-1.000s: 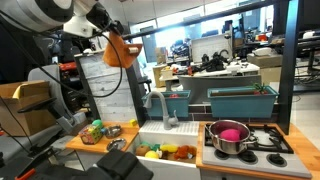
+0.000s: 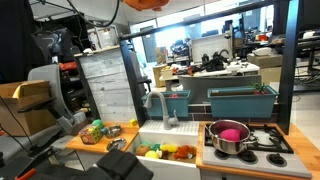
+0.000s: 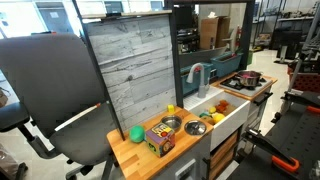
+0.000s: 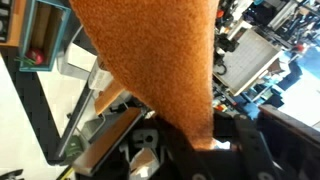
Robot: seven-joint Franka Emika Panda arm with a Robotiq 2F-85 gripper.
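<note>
A large orange cloth fills the upper middle of the wrist view. My gripper is shut on it, and the dark fingers show at the cloth's lower end. Only the cloth's bottom edge reaches into the top of exterior view 1, high above the counter and sink. The gripper itself is out of sight in both exterior views.
Toy food lies in the white sink, beside a grey faucet. On the stove at right stands a pot with something pink inside. Bowls and a patterned box occupy the left counter. A dark horizontal beam crosses above.
The arm has risen with the orange cloth and left exterior view 1, apart from a hanging cable and the cloth's lower edge. Things on the counter have stayed put.
</note>
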